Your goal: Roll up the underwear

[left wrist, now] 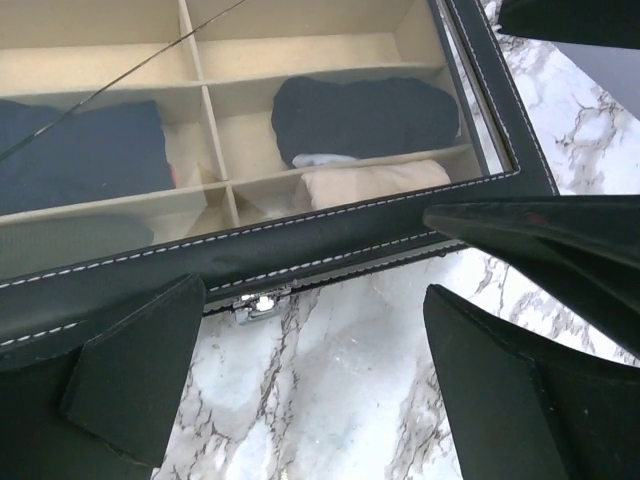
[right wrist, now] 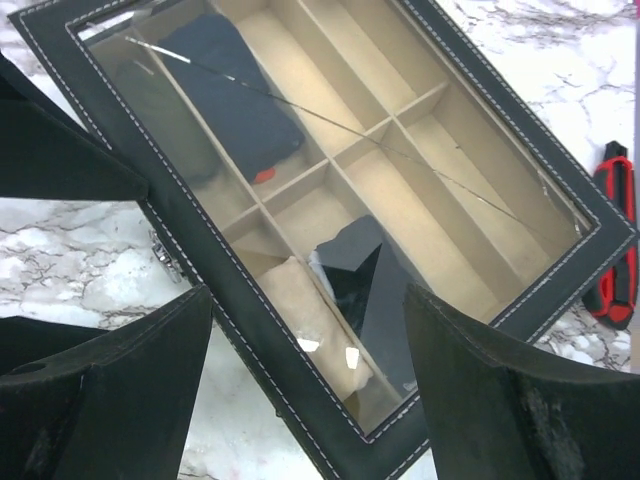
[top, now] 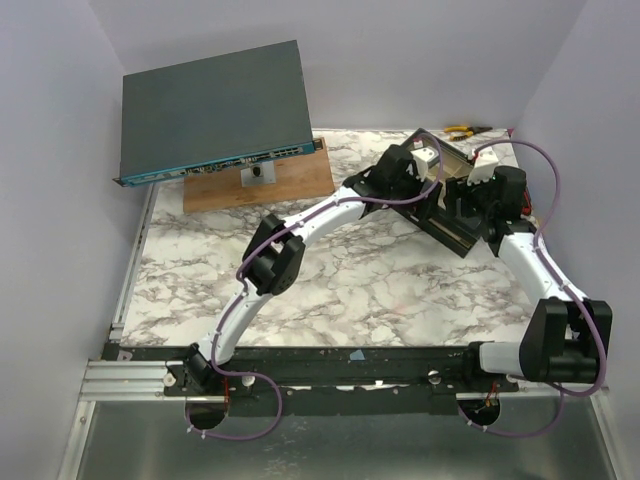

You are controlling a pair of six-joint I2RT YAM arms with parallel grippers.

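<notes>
A black box (top: pixel 445 232) with a clear lid and cream compartments stands at the back right, holding folded dark cloths (left wrist: pixel 362 118) and a pale cloth (left wrist: pixel 374 182). My left gripper (top: pixel 428 205) is open at the box's front edge, near the metal latch (left wrist: pixel 258 305). My right gripper (top: pixel 462 200) hovers over the box's right part, fingers apart with nothing visible between them. In the top view both grippers hide much of the box.
A red cutter (right wrist: pixel 612 230) lies right of the box, pliers (top: pixel 463 131) behind it. A grey network switch (top: pixel 215 110) on a wooden board fills the back left. The marble table's front and left are clear.
</notes>
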